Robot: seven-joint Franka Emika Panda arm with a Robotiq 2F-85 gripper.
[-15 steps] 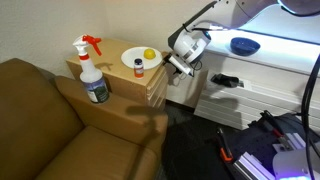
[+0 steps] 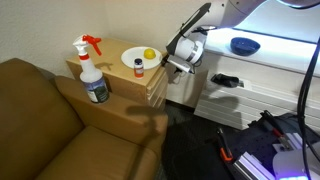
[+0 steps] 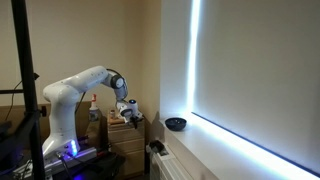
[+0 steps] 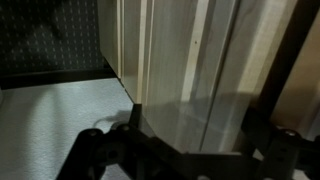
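In exterior view 1 my gripper is at the right front edge of the wooden cabinet, pointing at its side. The wrist view looks closely along pale wooden panels, with my gripper low in the frame. Its dark fingers stand apart on either side of the wood. Whether they touch it cannot be told. On the cabinet top are a white plate with a yellow round fruit and a small jar with a red band, and on the sofa armrest is a spray bottle with a red trigger.
A blue bowl sits on the white ledge to the right; exterior view 2 shows the same bowl. Below it, a dark object lies on the radiator cover. A brown sofa stands in front of the cabinet. Dark floor lies open between.
Over the last second the wrist has shifted slightly beside the cabinet edge. Objects on the cabinet top have not moved.
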